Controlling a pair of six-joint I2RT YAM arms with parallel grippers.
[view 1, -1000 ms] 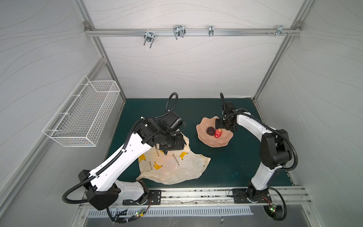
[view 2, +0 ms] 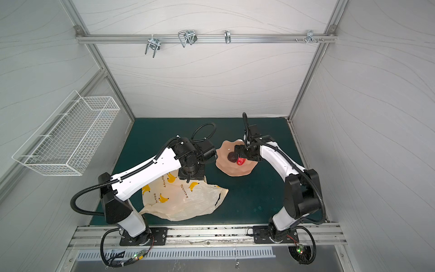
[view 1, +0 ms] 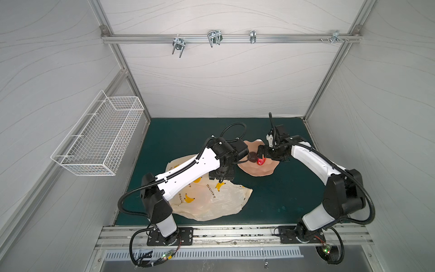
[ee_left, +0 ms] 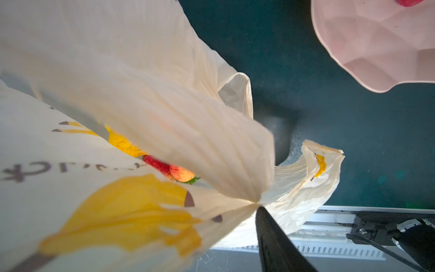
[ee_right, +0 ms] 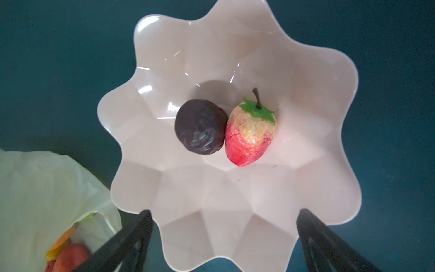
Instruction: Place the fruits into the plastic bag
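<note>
In the right wrist view, a dark purple round fruit [ee_right: 201,127] and a strawberry [ee_right: 251,132] lie against each other in a pink scalloped bowl [ee_right: 317,181]. Over the bowl's near part stands my right gripper, open and empty, its fingertips apart from both fruits. The cream plastic bag [view 1: 206,204], printed with bananas, is spread at the front left. My open left gripper [view 1: 221,179] is at its far side. In the left wrist view, one finger [ee_left: 278,244] touches gathered bag film; bag film hides the other finger. Red and orange fruit [ee_left: 181,173] shows inside the bag.
A white wire basket [view 1: 102,136] hangs on the left wall, clear of the table. Bare green tabletop [view 1: 290,199] lies at the front right. The left forearm passes over the bag, close beside the bowl.
My left arm has swung right across the bag, towards the bowl. The right gripper has shifted only slightly over the bowl; both its fruits have stayed in place.
</note>
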